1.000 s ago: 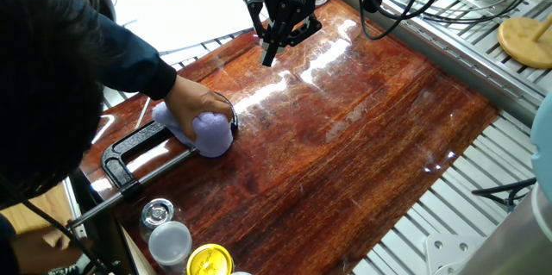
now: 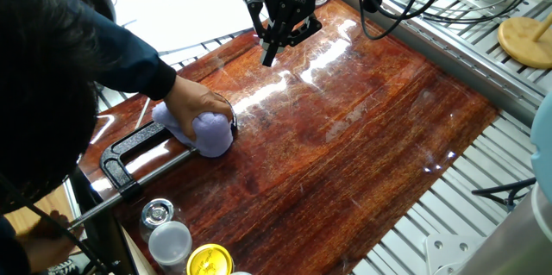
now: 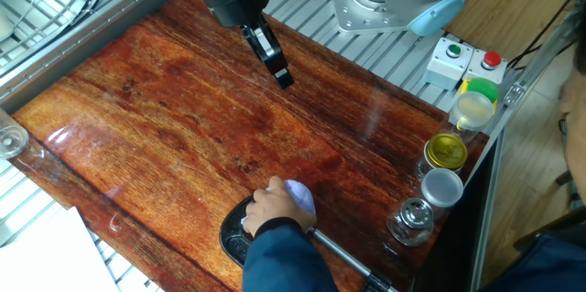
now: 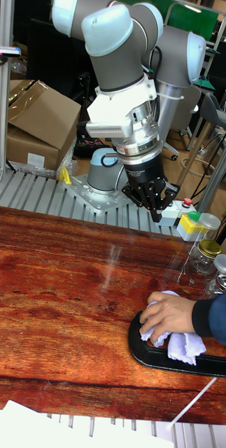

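My gripper (image 2: 269,56) hangs over the far part of the brown wood-grain table (image 2: 345,163), its fingertips together and nothing showing between them. A person's hand (image 2: 194,107) presses a lilac cloth (image 2: 212,134) on the table, well apart from the gripper. Beneath the cloth lies a black C-shaped clamp (image 2: 115,165) with a long metal rod; the hand and cloth hide part of its frame. In exterior view 3 the same cloth (image 4: 186,348) sits inside the clamp's black frame (image 4: 142,352).
Several lidded jars stand along one table edge, among them one with a gold lid (image 3: 447,151) and one with a white lid (image 3: 441,188). A button box (image 3: 449,61) is beyond them. White paper (image 2: 185,16) lies beside the table. Much of the tabletop is bare.
The person's head and the lower hand near the rod's end have shifted slightly. My gripper, the cloth and the clamp look unmoved.
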